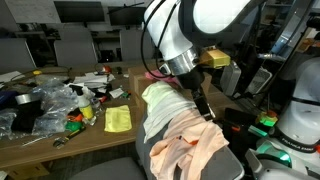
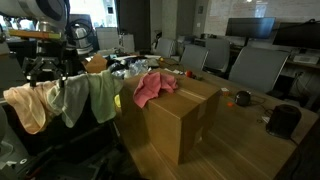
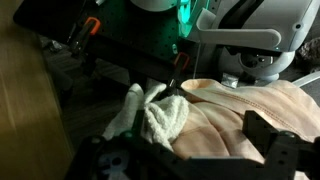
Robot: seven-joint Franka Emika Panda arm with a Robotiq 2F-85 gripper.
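A peach cloth (image 1: 188,146) hangs over a chair back, and a pale green-white cloth (image 1: 163,108) drapes beside it. Both show again in exterior view 2, the peach cloth (image 2: 28,106) left of the greyish-green cloth (image 2: 88,98). My open gripper is above the hanging cloths, its fingers pointing toward them. In the wrist view, the peach cloth (image 3: 225,120) spreads between and behind the dark fingers, with the paler cloth (image 3: 160,118) near the left finger. Whether a finger touches fabric cannot be told.
A crumpled pink cloth (image 2: 155,87) lies on a cardboard box (image 2: 175,120). On the long table, a yellow cloth (image 1: 118,119) lies flat near plastic bags (image 1: 62,102) and tools. The robot's base (image 1: 295,120) stands close on the right.
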